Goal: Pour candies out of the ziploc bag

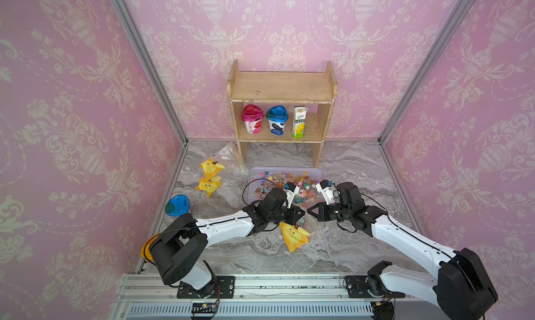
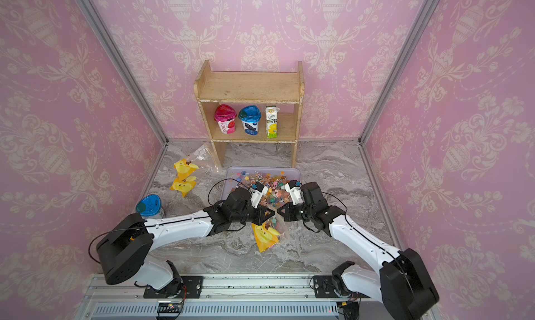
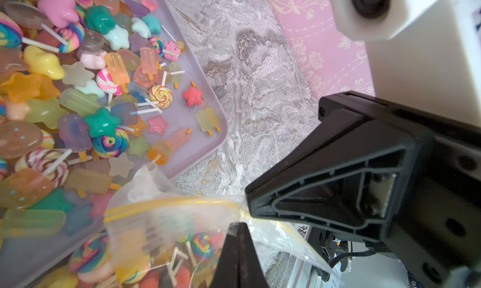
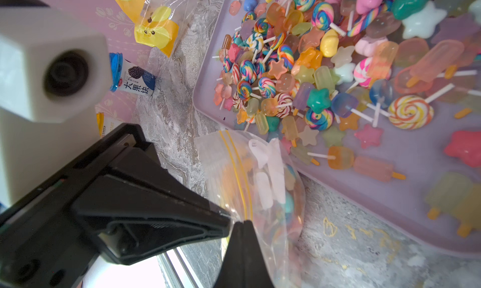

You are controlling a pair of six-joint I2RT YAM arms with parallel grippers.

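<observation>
A clear ziploc bag [image 3: 165, 222] with a yellow printed base [image 1: 294, 237] and candies inside hangs at the front edge of the lilac tray [image 4: 410, 217]. Both grippers meet at the bag's top. My left gripper [image 1: 296, 213] is shut at the zip strip, the thin plastic at its fingertips. My right gripper [image 1: 316, 210] is shut too, on the bag's zip edge from the other side, as the right wrist view shows. The tray is full of colourful lollipop, star and popsicle candies.
A wooden shelf [image 1: 281, 86] holds two cups and a carton at the back. More yellow bags [image 1: 209, 169] and a blue-lidded cup [image 1: 177, 204] lie at left. Marble table is clear at right.
</observation>
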